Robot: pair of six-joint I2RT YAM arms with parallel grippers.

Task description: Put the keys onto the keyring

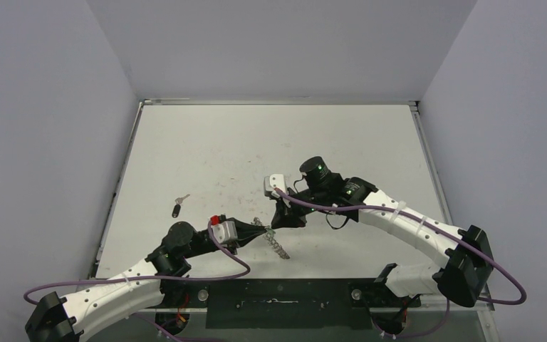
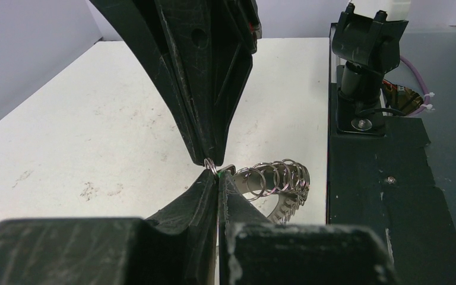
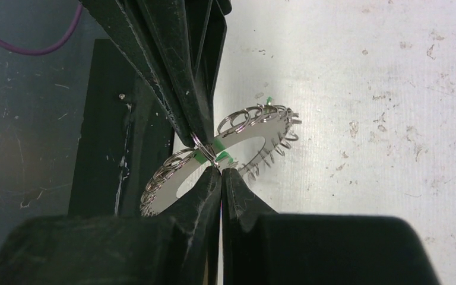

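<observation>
The keyring (image 1: 279,249), a flat ring strung with small wire loops, hangs between my grippers. My left gripper (image 1: 263,228) is shut, its tips at a thin wire loop (image 2: 209,165). My right gripper (image 1: 276,222) is shut too, its fingertips meeting at that same loop (image 3: 205,148) from the other side. Whether either pinches the wire firmly is hard to tell. A key (image 1: 181,199) with a dark fob (image 1: 176,210) lies apart on the white table, left of the grippers.
The white table (image 1: 221,149) is clear at the back. A dark plate (image 1: 285,313) runs along the front edge, below the grippers. Side walls enclose the table.
</observation>
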